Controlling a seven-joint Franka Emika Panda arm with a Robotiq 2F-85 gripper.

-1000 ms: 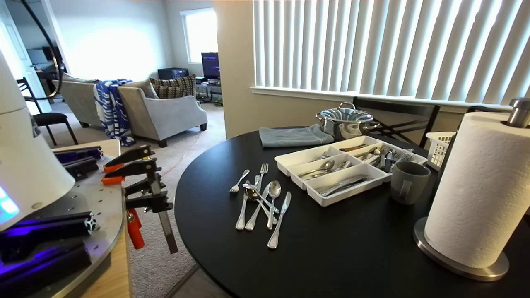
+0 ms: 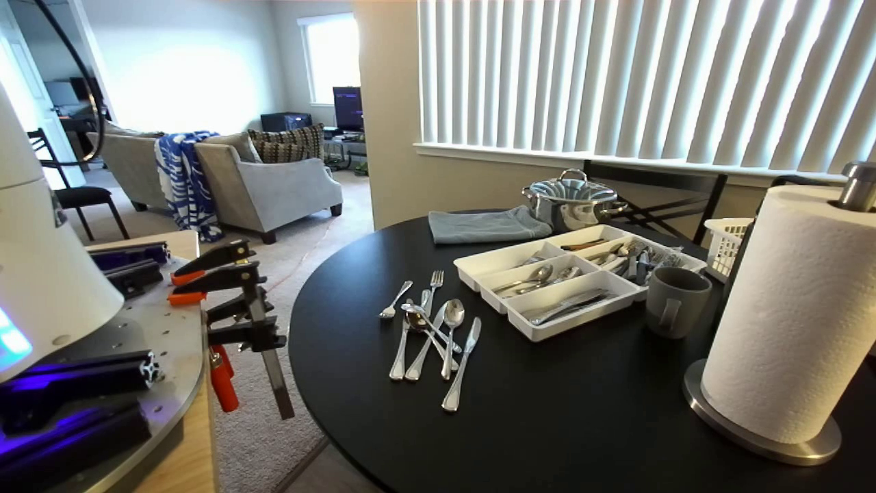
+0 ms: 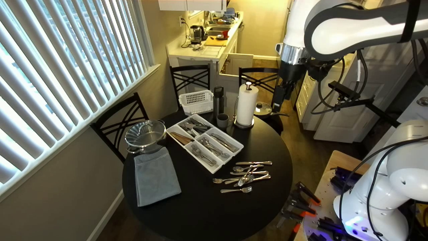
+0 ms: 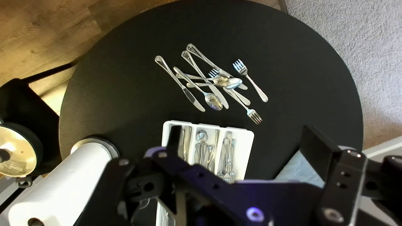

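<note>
Loose silverware lies on the black round table [image 2: 542, 427]: knives, forks and spoons in a crossed pile, with a knife [image 4: 180, 83] on one side and a fork [image 4: 250, 80] on the other. The white cutlery tray [image 3: 212, 168] holds sorted forks, spoons and knives in its compartments. High above the table, near its paper-towel side, hangs my gripper [image 3: 279, 97]. In the wrist view my gripper is open, its fingers wide apart with nothing between them. The lower part of the tray is hidden behind the gripper body there.
A paper towel roll [image 3: 246, 105], a grey mug [image 3: 222, 120], a dark bottle [image 3: 218, 101] and a white basket [image 3: 196, 102] stand beside the tray. A pot [image 3: 145, 136] and a folded grey cloth [image 3: 157, 176] occupy the window side. Bare tabletop surrounds the silverware pile.
</note>
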